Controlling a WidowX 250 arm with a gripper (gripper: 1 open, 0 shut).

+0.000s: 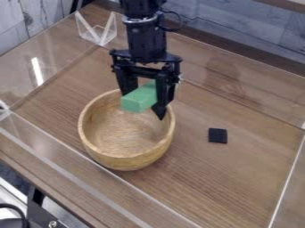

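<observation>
My gripper (144, 89) is open, its dark fingers spread on either side of a mint-green object (141, 100) at the back of a round wooden bowl (119, 153). The green object looks tilted. Whether the fingers touch it, and exactly what it rests on, I cannot tell.
A small black block (217, 135) lies on the wooden table (226, 187) to the right of the bowl. The table's left edge runs down the lower left. The right and front of the table are mostly clear.
</observation>
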